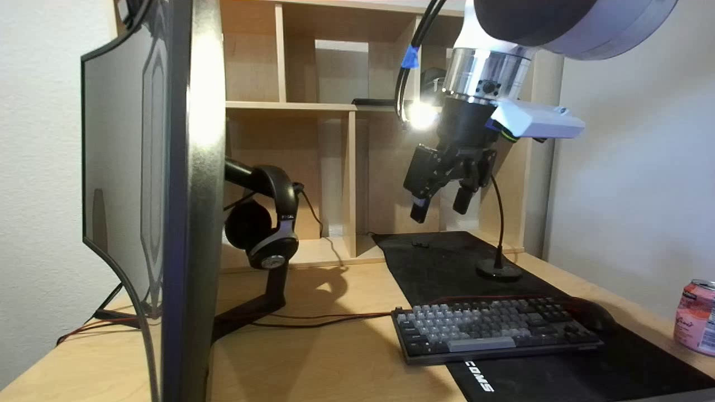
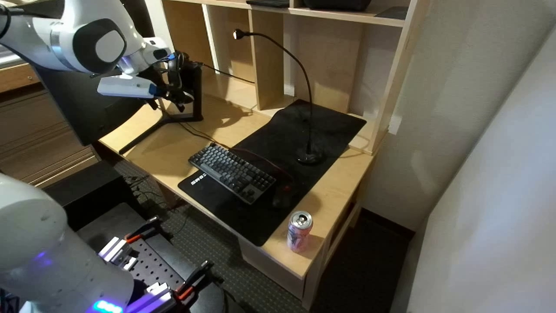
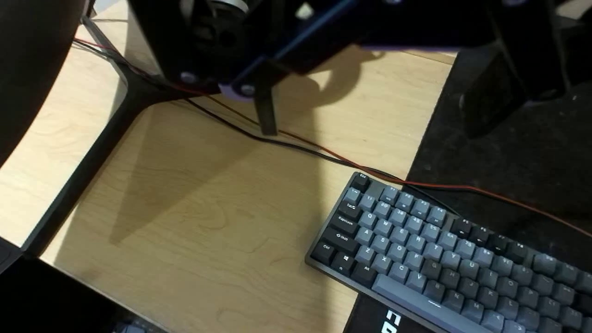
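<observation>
My gripper (image 1: 439,211) hangs in the air over the desk in the first exterior view, its two fingers spread well apart with nothing between them. In the wrist view one finger (image 3: 265,114) shows over the bare wood and the other over the dark mat, so the gripper is open. Below and toward the viewer lies a grey and black keyboard (image 1: 492,327), partly on a black desk mat (image 1: 429,268). Black headphones (image 1: 275,201) hang by the monitor stand at the left. A pink can (image 2: 299,232) stands upright at the desk's near right corner.
A curved monitor (image 1: 127,167) blocks the left side. A gooseneck lamp (image 2: 309,156) rises from the mat, and a dark mouse (image 2: 282,194) lies beside the keyboard. Wooden shelves (image 1: 352,174) close off the back. Cables (image 3: 311,145) cross the desk; bare wood is free left of the keyboard.
</observation>
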